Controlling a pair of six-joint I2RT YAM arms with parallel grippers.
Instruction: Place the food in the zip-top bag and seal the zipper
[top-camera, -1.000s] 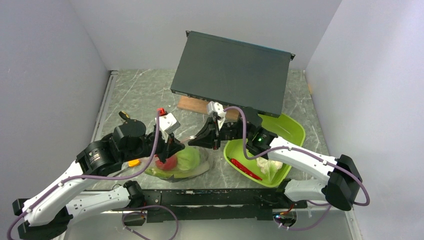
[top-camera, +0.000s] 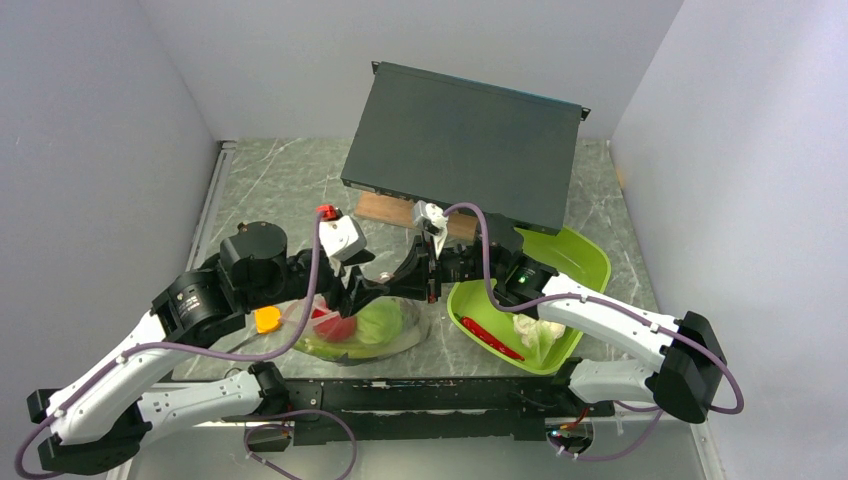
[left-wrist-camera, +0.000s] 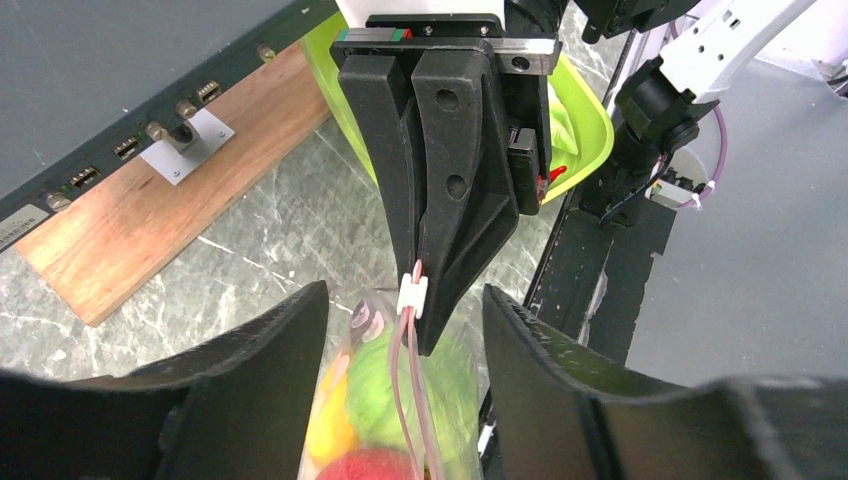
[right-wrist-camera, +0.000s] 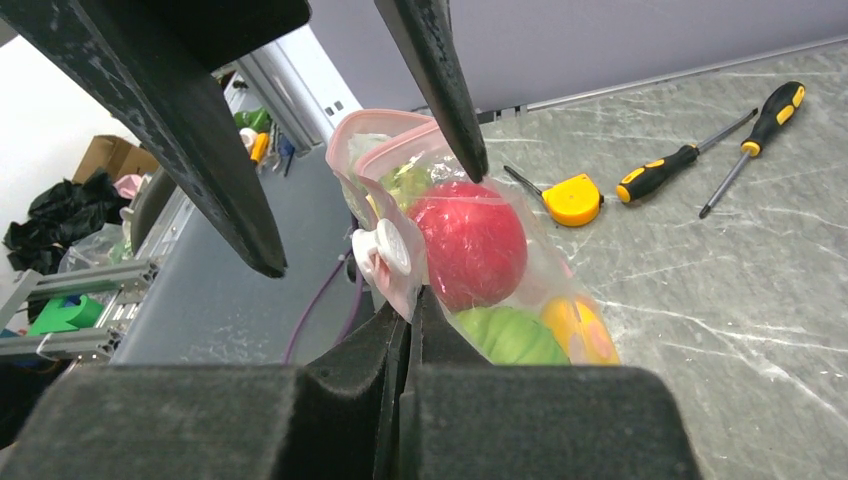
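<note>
The clear zip top bag lies near the front of the table with a red food piece, a green one and a yellow one inside. Its pink zipper strip stands up, with a white slider close to the end that my right gripper pinches. That right gripper is shut on the bag's thin edge. My left gripper is open, its two fingers on either side of the strip and slider, apart from them.
The green basket at the right holds a red chili and a cauliflower. A dark panel overhangs a wooden board. A yellow tape measure and screwdrivers lie to the left.
My left gripper has opened and come in toward the right gripper. The right arm and the food have stayed nearly still.
</note>
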